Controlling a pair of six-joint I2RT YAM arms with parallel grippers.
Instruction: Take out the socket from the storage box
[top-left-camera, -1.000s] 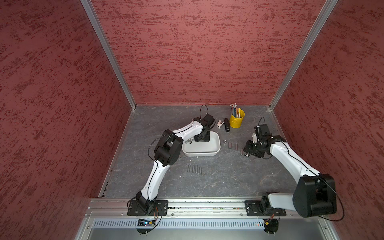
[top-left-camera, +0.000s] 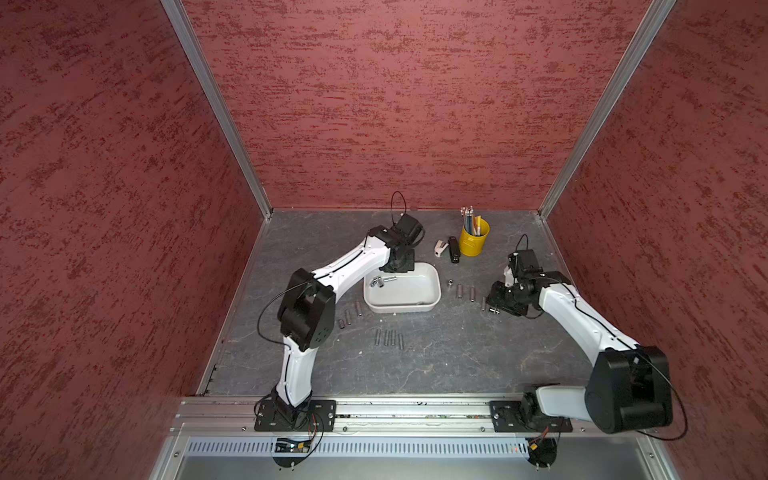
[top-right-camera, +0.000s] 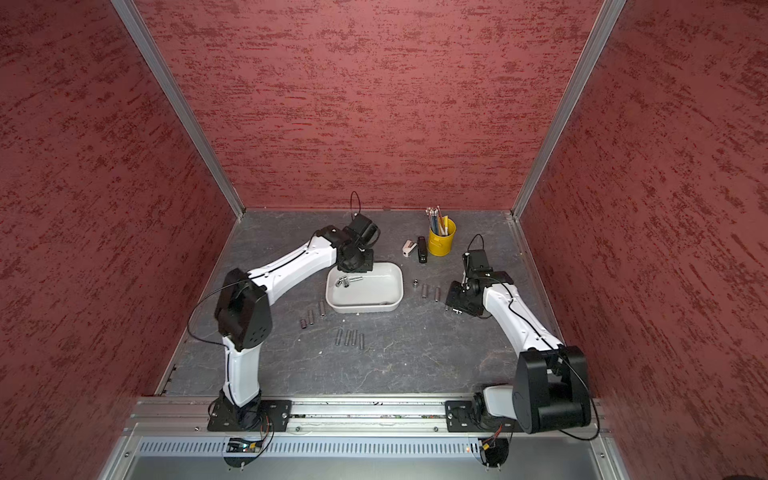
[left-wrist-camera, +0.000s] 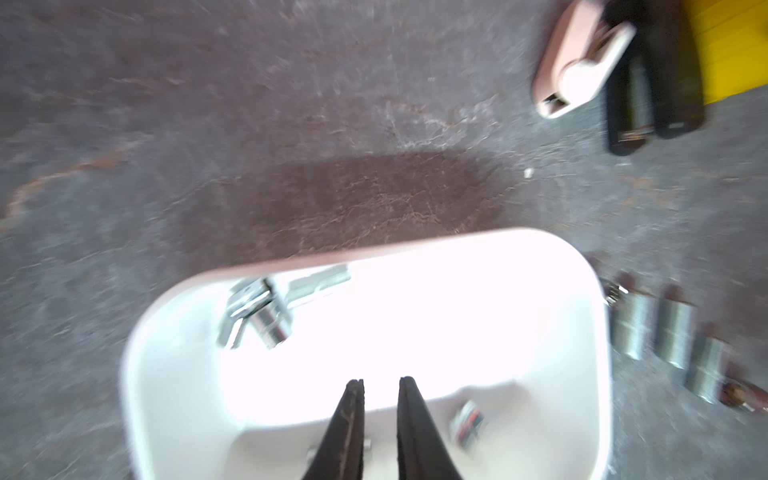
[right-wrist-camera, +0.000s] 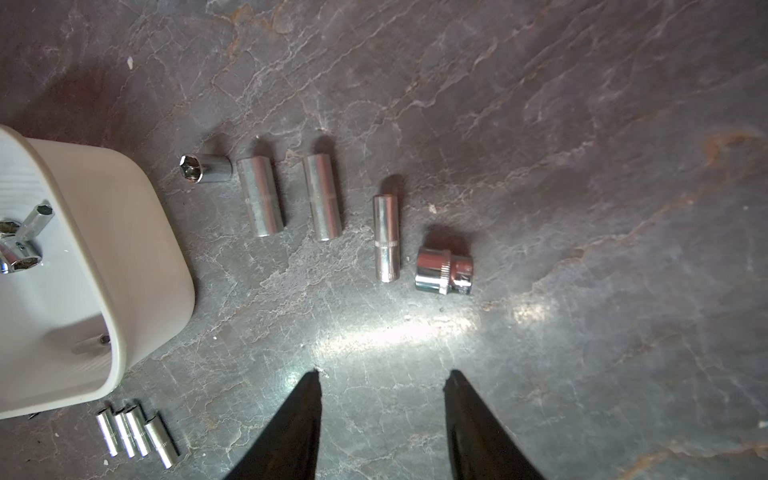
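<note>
The white storage box (left-wrist-camera: 596, 384) holds several chrome sockets (left-wrist-camera: 268, 312) at its left, plus small pieces near its front wall in the left wrist view. My left gripper is above the box, fingertips a little apart; whether anything is between them is unclear. My right gripper stands open at the right, above the table, with a short socket (right-wrist-camera: 434, 272) and several long sockets (right-wrist-camera: 324, 196) beyond its fingertips.
A pink-white stapler (left-wrist-camera: 560, 72), a black object (top-right-camera: 421, 249) and a yellow pen cup (top-right-camera: 441, 240) stand behind the box. More sockets (top-right-camera: 345, 338) lie in front of it. The back left of the table is clear.
The right arm has not moved.
</note>
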